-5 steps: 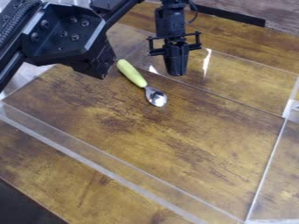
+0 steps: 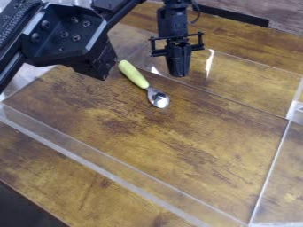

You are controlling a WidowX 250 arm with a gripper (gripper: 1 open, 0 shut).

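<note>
My gripper [image 2: 179, 64] hangs at the top centre of the camera view, shut, with nothing visible between its fingers. A spoon with a yellow-green handle [image 2: 133, 74] and a shiny metal bowl [image 2: 158, 98] lies on the wooden surface [image 2: 130, 151], below and to the left of the fingertips and apart from them.
A bulky black arm structure covers the upper left of the view. Clear plastic sheets or panels [image 2: 277, 168] with visible edges border the work area. The wood in the middle and lower part is bare.
</note>
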